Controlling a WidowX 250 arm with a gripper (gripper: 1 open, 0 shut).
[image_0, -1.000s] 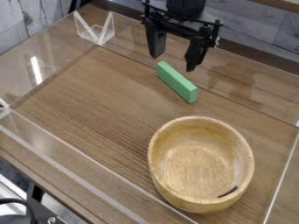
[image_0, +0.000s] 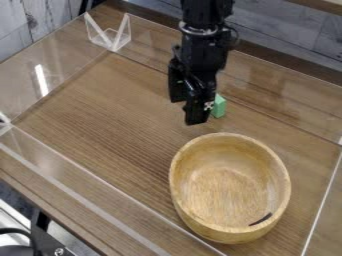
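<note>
My gripper (image_0: 187, 102) hangs in the upper middle of the camera view, its black fingers pointing down and open. Just behind it and to the right, a green block (image_0: 218, 105) rests on the wooden table (image_0: 94, 130), largely hidden by the gripper. Whether the fingers touch the block cannot be told.
A large tan bowl (image_0: 227, 185) fills the lower right, with a small dark object inside near its rim. A clear V-shaped plastic piece (image_0: 111, 33) stands at the upper left. The left and middle of the table are clear.
My gripper has come down and forward over the green block, turning as it moved, and now covers most of the block, which was fully in view about a second ago.
</note>
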